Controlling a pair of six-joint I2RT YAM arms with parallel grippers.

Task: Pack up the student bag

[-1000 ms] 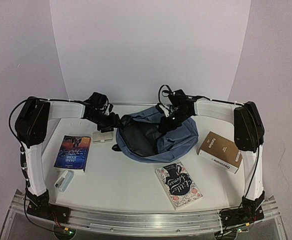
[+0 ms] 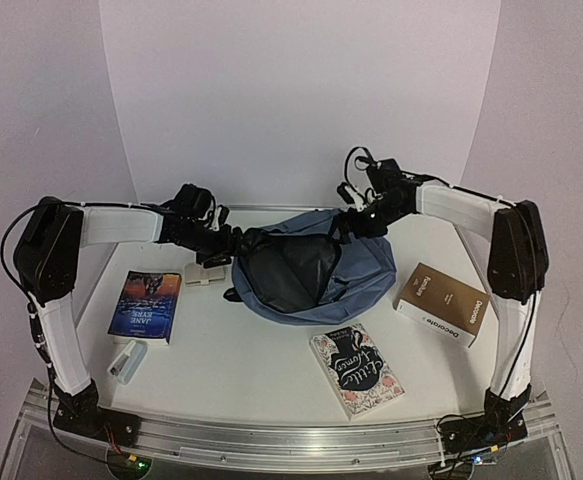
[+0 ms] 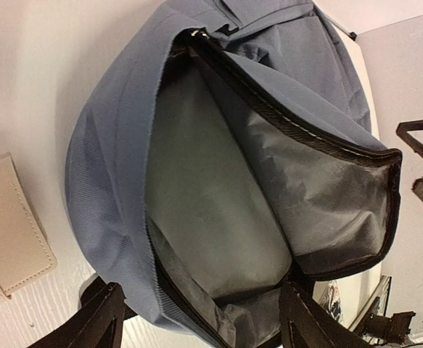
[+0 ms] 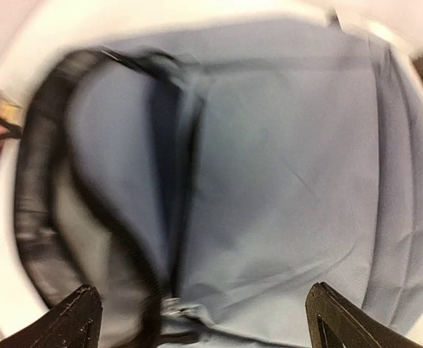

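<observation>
The blue-grey student bag [image 2: 366, 290] lies in the middle of the table, its dark mouth spread open. At its left rim is my left gripper [image 2: 235, 246], open; in the left wrist view the bag's rim [image 3: 160, 272] runs down between the widely parted fingers. Over the bag's upper right side is my right gripper [image 2: 344, 232]. Its fingers [image 4: 70, 322] are wide apart in the blurred right wrist view, with bag cloth [image 4: 284, 203] in front of them. Whether either gripper touches the cloth I cannot tell.
A blue Jane Eyre book [image 2: 145, 306] and a pale, clear-ended item [image 2: 127, 361] lie at the left. A beige case [image 2: 205, 274] sits beside the bag. Little Women [image 2: 357, 369] is in front, and a brown box [image 2: 443, 303] is right. The front-left middle of the table is clear.
My right gripper has moved right and slightly back from over the bag's mouth. The dark opening now reaches farther right. The left gripper has stayed near the left rim with only small shifts.
</observation>
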